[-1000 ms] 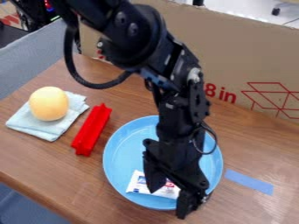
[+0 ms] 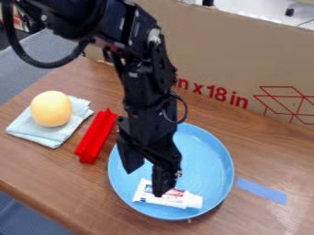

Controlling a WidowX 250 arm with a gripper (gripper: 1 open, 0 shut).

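Observation:
The black gripper (image 2: 147, 171) hangs over the left-middle of a blue plate (image 2: 211, 170), its fingers open. Beneath and just in front of it, a white toothpaste tube (image 2: 183, 199) lies on the plate near its front edge. I see nothing held between the fingers, though the arm partly hides the plate behind them.
A red block (image 2: 95, 139) lies left of the plate. A yellow ball (image 2: 51, 108) rests on a folded light-blue cloth (image 2: 36, 133) at the left. Blue tape (image 2: 262, 191) is on the table at right. A cardboard box (image 2: 240, 57) stands behind.
The gripper has moved left and up, away from over the toothpaste's right end, uncovering more of the tube. The tube stays on the plate.

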